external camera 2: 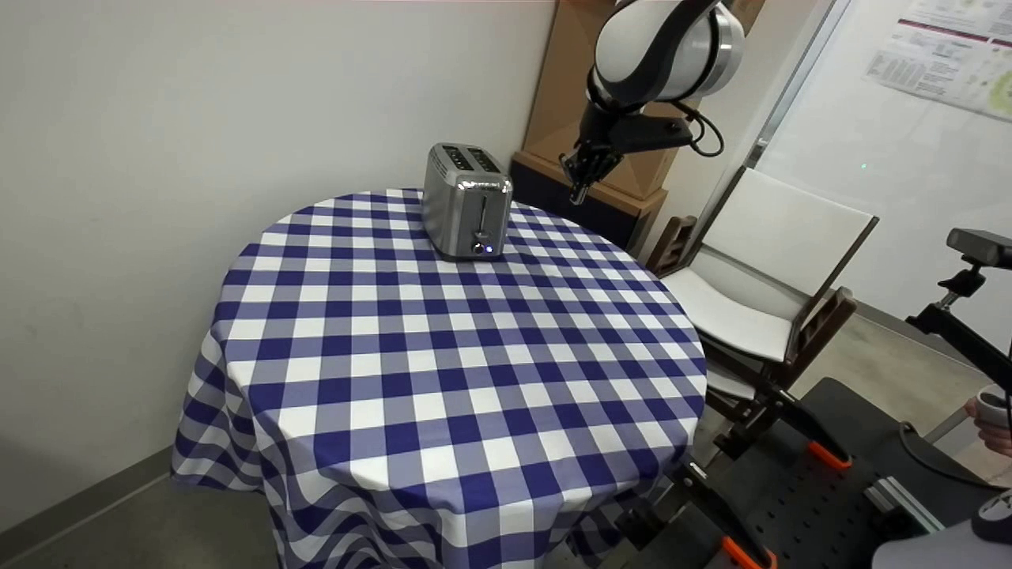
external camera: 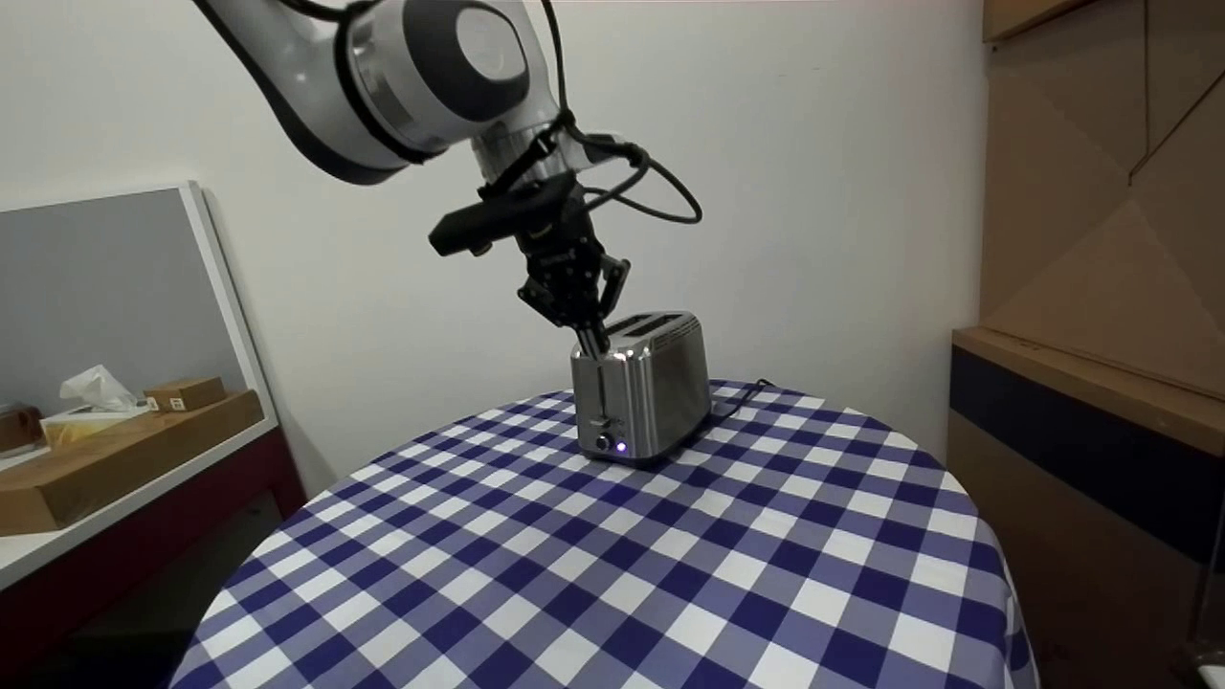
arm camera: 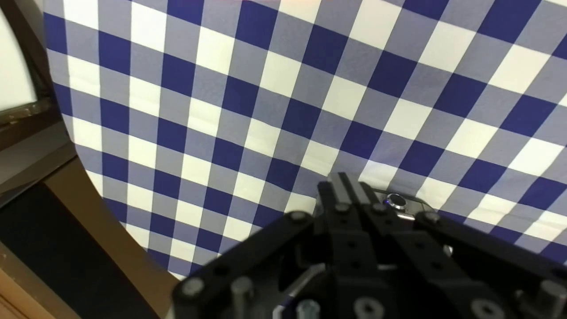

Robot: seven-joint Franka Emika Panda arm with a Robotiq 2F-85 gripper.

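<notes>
A silver two-slot toaster (external camera: 672, 390) stands upright on the checked table, its lever and lit dial facing the front. In exterior view 2 the toaster (external camera 2: 455, 204) shows its lever low on the front slot and both bread slots empty-looking. My gripper (external camera: 592, 343) is shut and points downward, overlapping the toaster's top front edge in exterior view 1. From the other side, the gripper (external camera 2: 579, 194) hangs in the air to the right of the toaster, clear of it. Nothing shows between the fingers in the wrist view, where the gripper hides most of the toaster except its dial (arm camera: 396, 201).
The blue-and-white tablecloth (external camera: 574, 551) is bare apart from the toaster and its cord (external camera: 746, 396). Behind stands a plain wall. A wooden cabinet (external camera 2: 617, 204) and a chair (external camera 2: 768, 275) stand beyond the table's edge.
</notes>
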